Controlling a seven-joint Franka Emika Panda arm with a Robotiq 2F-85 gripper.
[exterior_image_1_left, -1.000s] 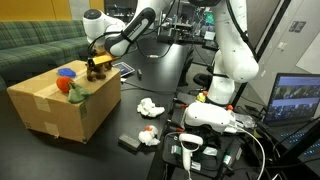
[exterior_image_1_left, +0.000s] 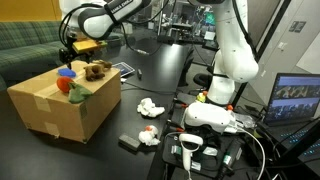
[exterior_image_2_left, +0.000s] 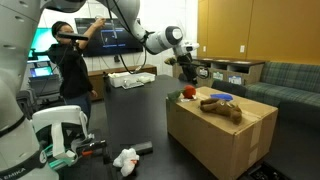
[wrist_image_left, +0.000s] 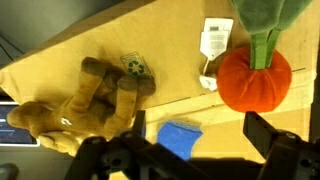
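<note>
My gripper is open above the cardboard box (exterior_image_1_left: 60, 108), with nothing between its fingers. A red plush (wrist_image_left: 255, 84) with green leaves lies on the box top, towards the upper right of the wrist view. Its white tag (wrist_image_left: 214, 42) spreads beside it. Below the fingers in that view is a blue item (wrist_image_left: 179, 138), partly cut off by the gripper. On the left lies a brown plush animal (wrist_image_left: 85, 112). In exterior view 2 the gripper (exterior_image_2_left: 190, 75) hangs clear above the red plush (exterior_image_2_left: 189, 91).
On the dark table top are a white-and-red toy (exterior_image_1_left: 150, 135) and a dark block (exterior_image_1_left: 129, 143), well away from the box. A laptop (exterior_image_1_left: 290, 105) stands at the right. A green patterned couch (exterior_image_1_left: 30, 40) is behind the box.
The gripper has risen from near the brown plush and moved left in exterior view 1, towards the red plush's side of the box. The toys on the box look unmoved.
</note>
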